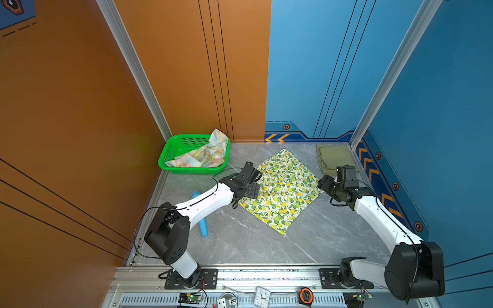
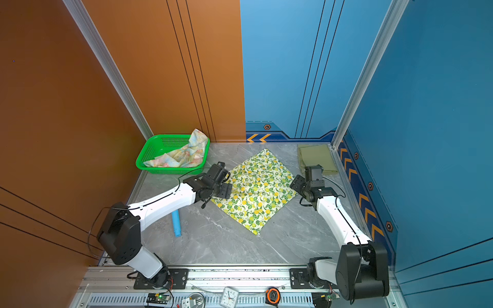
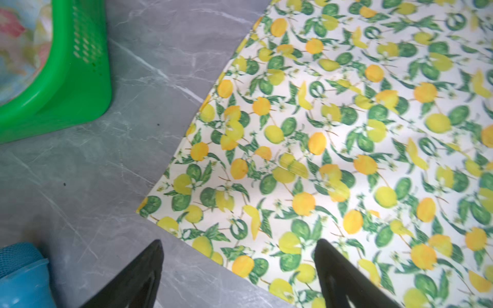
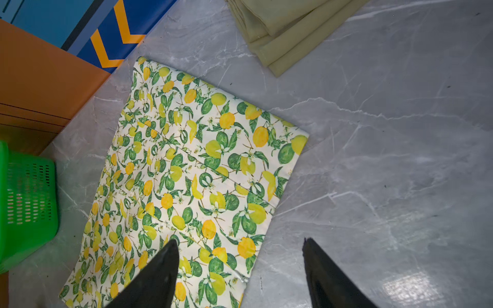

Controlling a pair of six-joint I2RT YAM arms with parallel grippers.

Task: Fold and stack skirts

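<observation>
A lemon-print skirt [image 1: 287, 190] lies spread nearly flat on the grey table, turned like a diamond. Above its left corner hangs my left gripper; its fingers [image 3: 128, 279] are wide apart with no cloth between them. My right gripper stands open by the right corner, its left finger [image 4: 156, 277] over the print and its right one over bare table. A folded olive-green skirt [image 2: 317, 156] rests at the back right. In the green basket [image 2: 145, 159] at the back left lies a pastel skirt [image 2: 182, 155], loosely crumpled.
A blue roll-shaped object [image 2: 176, 223] lies on the table left of the lemon skirt, under the left arm in the top views. Bare table [image 1: 328, 236] shows in front and to the right.
</observation>
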